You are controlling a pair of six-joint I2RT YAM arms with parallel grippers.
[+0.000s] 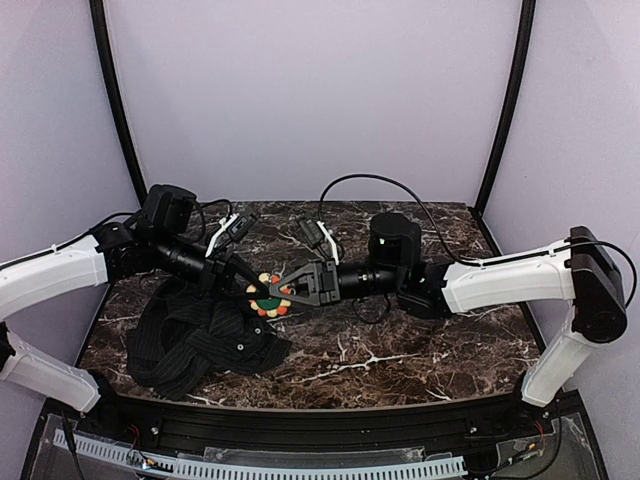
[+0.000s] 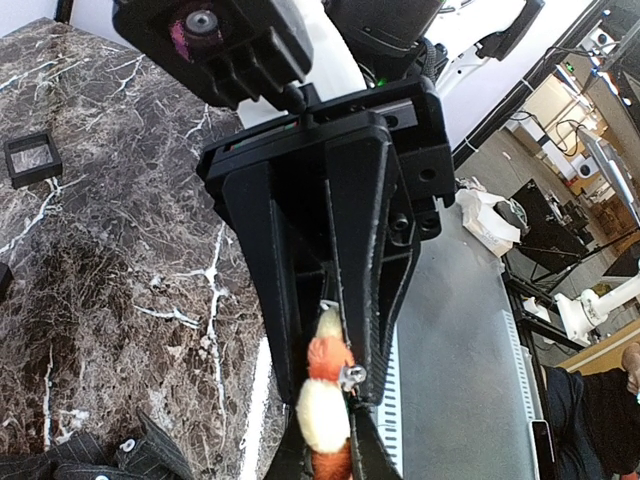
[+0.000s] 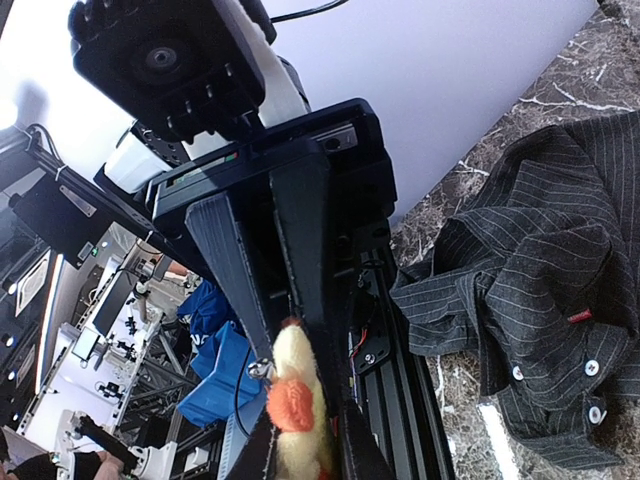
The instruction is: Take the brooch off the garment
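Note:
The brooch (image 1: 268, 303), a plush flower with a green centre and cream and orange petals, is held in the air between both grippers, apart from the garment as far as the top view shows. My left gripper (image 1: 250, 286) is shut on it from the left; the wrist view shows its edge (image 2: 322, 410) with a small metal piece. My right gripper (image 1: 298, 287) is shut on it from the right, petals (image 3: 295, 400) showing between its fingers. The dark pinstriped garment (image 1: 190, 340), with white buttons, lies crumpled on the left of the marble table, below the grippers.
The marble tabletop (image 1: 420, 365) is clear at the right. A small black square frame (image 2: 33, 160) lies on the table in the left wrist view. White walls surround the back and sides, and a black rail runs along the front edge.

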